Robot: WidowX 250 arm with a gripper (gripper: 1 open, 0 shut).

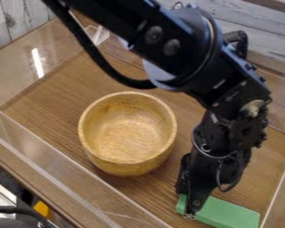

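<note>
My black gripper (195,198) is low at the lower right, its fingertips down at the left end of a flat green block (228,215) near the front edge. The fingertips look close together; whether anything is between them is hidden. A round wooden bowl (127,125) stands to the left of the gripper, apart from it.
The wooden tabletop (61,107) is clear left of and behind the bowl. Clear plastic walls run along the left and front edges. A white plank wall (264,40) is at the back, and dark cables lie outside at the lower left.
</note>
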